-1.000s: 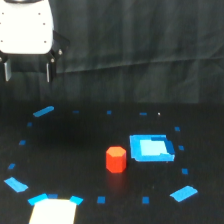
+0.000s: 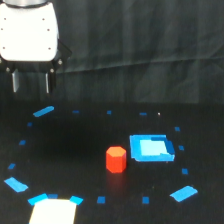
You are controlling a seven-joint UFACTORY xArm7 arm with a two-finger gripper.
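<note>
My gripper (image 2: 31, 82), white-bodied with thin dark fingers, hangs at the upper left, above the dark table. Its fingers stand apart and I see nothing between them. A red block (image 2: 116, 159) with a hexagonal face rests on the table near the middle, well below and to the right of the gripper. Just right of and behind that block lies a blue square piece (image 2: 134, 152) with a paler patch on it; whether it is a shallow tray or flat, I cannot tell. A bright cream square (image 2: 52, 212) is cut off by the bottom edge at the left.
Small blue marks dot the black table. Longer light-blue strips lie at the left (image 2: 15, 184), at the back left (image 2: 43, 111) and at the right (image 2: 184, 193). A dark curtain (image 2: 150, 60) hangs behind. The table's left middle is clear.
My gripper has come down a little and shifted slightly right; its fingers look somewhat closer together than before. The red block and blue piece have not moved.
</note>
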